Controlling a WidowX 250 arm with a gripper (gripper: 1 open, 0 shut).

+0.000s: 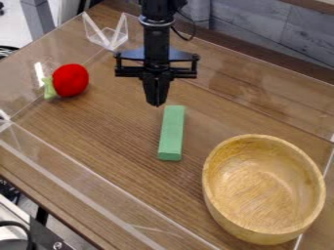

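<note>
My black gripper (155, 99) points down over the middle of the wooden table, shut, with nothing visible between its fingers. Just below and to the right of it lies a green bar (171, 133), long side front to back. A red ball (69, 80) sits at the left, with a small pale green piece (50, 84) attached to it on its left. At the lower right is a large yellow bowl (263, 189).
The table (117, 166) is mostly clear at the lower left and upper right. A brown wooden ledge (268, 29) runs along the back. Dark objects stand beyond the table's lower left edge.
</note>
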